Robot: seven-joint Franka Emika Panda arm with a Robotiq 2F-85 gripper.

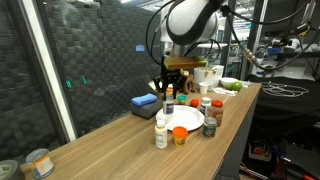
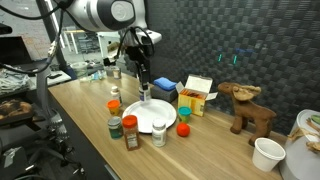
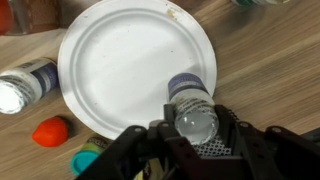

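A small white-capped jar (image 3: 191, 104) with a dark label is clasped in my gripper, seen from above in the wrist view. It overlaps the edge of a white plate (image 3: 125, 70) there. In exterior view 1 the held jar (image 1: 169, 104) is upright over the left part of the plate (image 1: 192, 119). Exterior view 2 has the same jar (image 2: 145, 96) at the plate's (image 2: 141, 112) far edge, below the gripper (image 2: 143, 86). Whether its base touches the plate cannot be told.
Around the plate stand a white-capped bottle (image 1: 161, 135), an orange-lidded jar (image 1: 180, 135), a green-lidded jar (image 1: 209, 127) and a red ball (image 2: 183, 130). A yellow box (image 2: 196, 94), a brown toy moose (image 2: 247, 108) and a white cup (image 2: 267, 153) are farther off. Bare table (image 1: 100, 155) lies left.
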